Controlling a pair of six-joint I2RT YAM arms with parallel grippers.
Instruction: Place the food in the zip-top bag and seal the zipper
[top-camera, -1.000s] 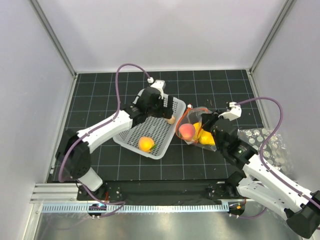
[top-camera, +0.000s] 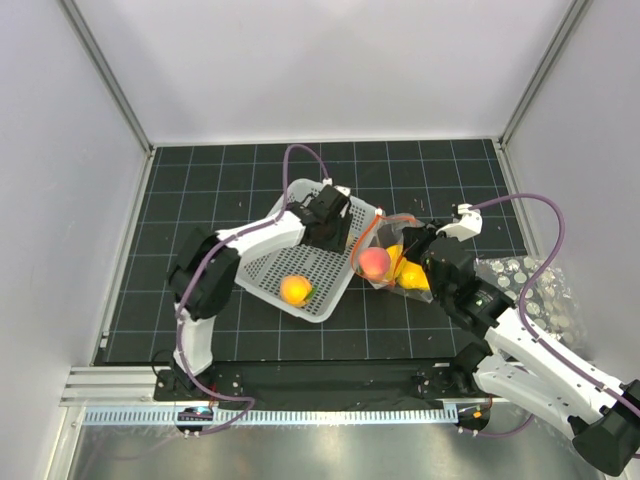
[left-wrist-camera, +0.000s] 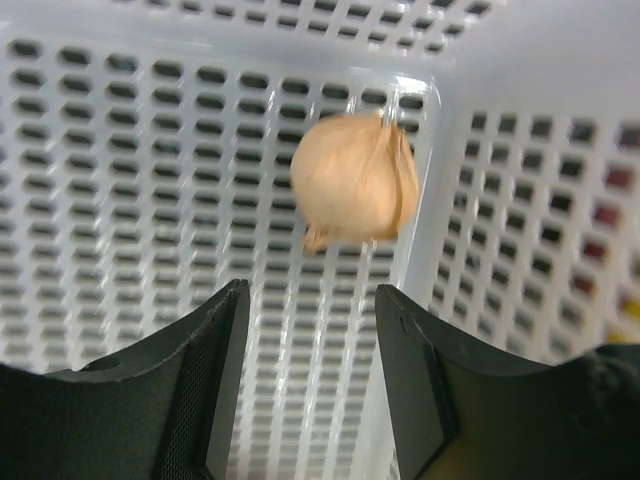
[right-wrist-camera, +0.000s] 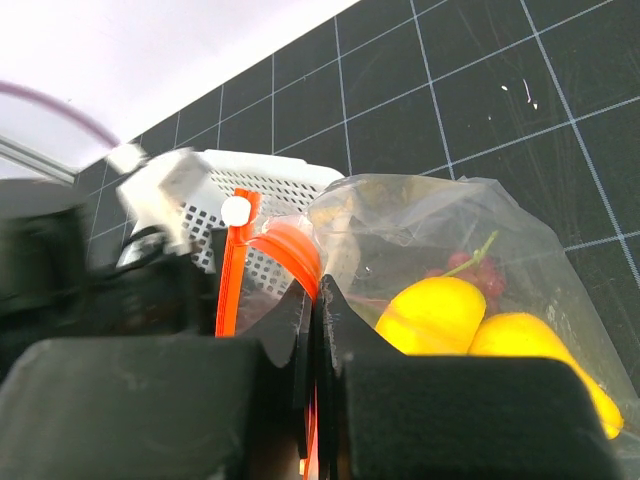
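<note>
In the left wrist view, a pale tan, garlic-like food piece (left-wrist-camera: 352, 180) lies in a corner of the white perforated basket (left-wrist-camera: 165, 22). My left gripper reaches down into the basket, its fingers apart and short of the piece; only basket floor shows between them. A yellow-orange fruit (top-camera: 296, 290) lies at the basket's near side. To the right, my right gripper is shut on the mouth of the clear zip bag (right-wrist-camera: 385, 215), by its orange zipper (right-wrist-camera: 292, 252). Inside the bag are a peach (top-camera: 375, 262), yellow fruits (right-wrist-camera: 435, 312) and reddish fruit (right-wrist-camera: 487, 275).
At the far right lies a clear sheet (top-camera: 540, 300) with pale round spots. Dark tiled table (top-camera: 190, 185) is free at the back and left. The basket's right wall stands close to the bag's mouth.
My left gripper came down into the basket. The basket has moved a little rightward. My right arm and the bag stayed still.
</note>
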